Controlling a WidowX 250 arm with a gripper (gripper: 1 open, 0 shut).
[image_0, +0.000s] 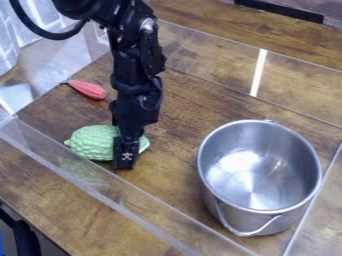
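Note:
My black gripper (127, 148) is low over the wooden surface, down at the right end of a pale green, bumpy vegetable-like object (94, 141) at the centre left. The fingers overlap that object, and whether they are shut on it cannot be made out. A pink-red elongated object (87, 89) lies behind it to the left. A large steel pot (258, 165) with a handle stands to the right.
Clear plastic walls (80, 175) border the area at the front and sides. Bare wood (214, 100) is free behind the pot and right of my arm.

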